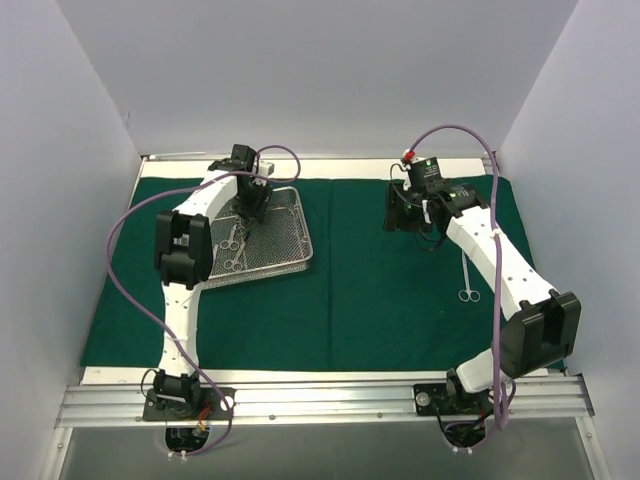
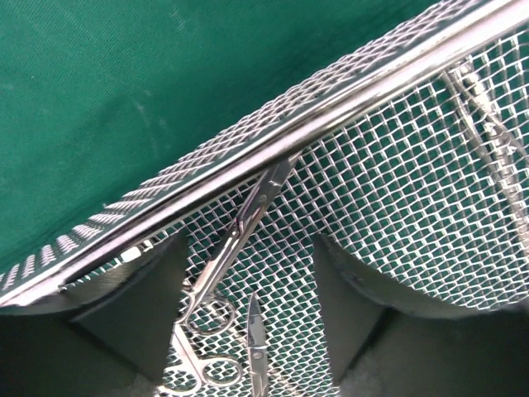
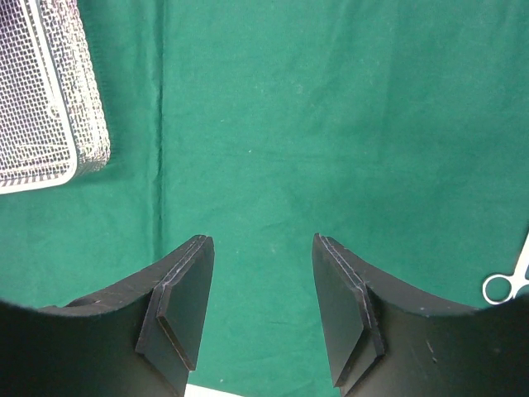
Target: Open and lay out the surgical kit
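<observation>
The wire mesh basket (image 1: 309, 258) of the kit sits on the left half of the green cloth with several metal instruments in it. Above its far part hangs my left gripper (image 1: 252, 214), fingers apart. In the left wrist view a long scissor-like instrument (image 2: 246, 222) lies between and beyond the open fingers, its tip near the basket rim (image 2: 285, 136). Lower down are ring handles (image 2: 198, 370) and a pointed blade (image 2: 258, 351). My right gripper stands open and empty above bare cloth. One ring-handled instrument (image 1: 468, 293) lies on the cloth at right.
More slender instruments (image 2: 489, 120) lie at the basket's other end. The middle of the green cloth (image 1: 375, 300) is clear. Grey walls (image 1: 330, 90) enclose the back and sides, and purple cables (image 1: 497, 300) loop beside both arms.
</observation>
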